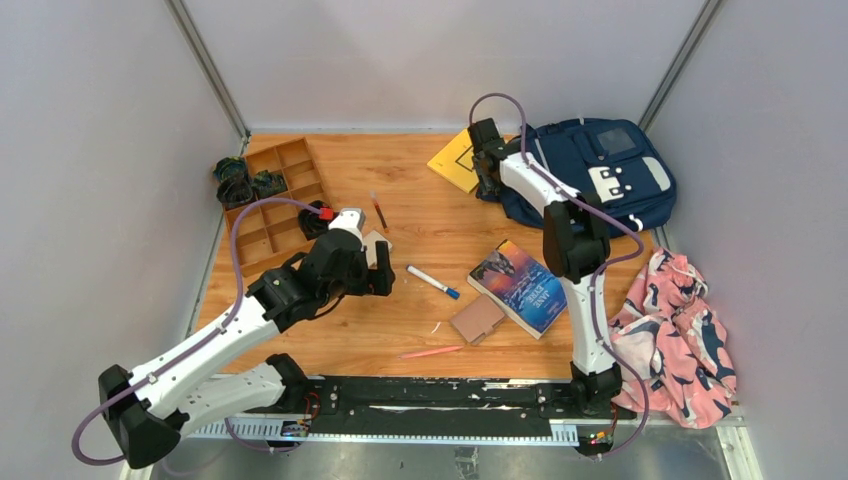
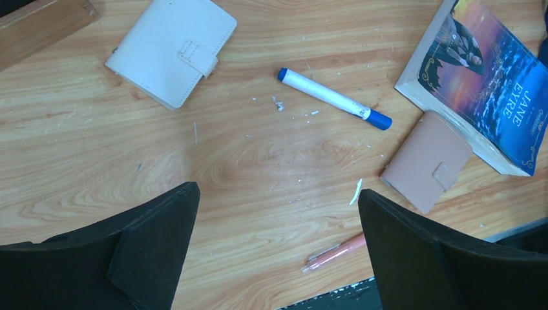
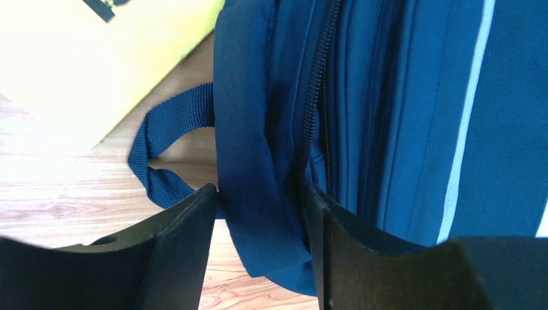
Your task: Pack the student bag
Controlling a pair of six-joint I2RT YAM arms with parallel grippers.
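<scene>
A navy student bag (image 1: 605, 165) lies at the back right. At its left side stands my right gripper, part open, its fingers (image 3: 184, 242) on either side of a loose navy fabric edge (image 3: 242, 129). Whether both fingers press on the cloth is unclear. My left gripper hangs open and empty above the table. Below it are a white wallet-like case (image 2: 174, 51), a blue-capped marker (image 2: 329, 97), a pink pen (image 2: 339, 250), a brown case (image 2: 426, 161) and the Jane Eyre book (image 2: 491, 84).
Left of the bag lies a yellow book (image 1: 450, 160), partly hidden by the right arm. A wooden compartment tray (image 1: 265, 240) sits at the left, with a red-brown pen (image 1: 379, 212) nearby. Pink patterned cloth (image 1: 680, 345) lies front right. The table's back middle is clear.
</scene>
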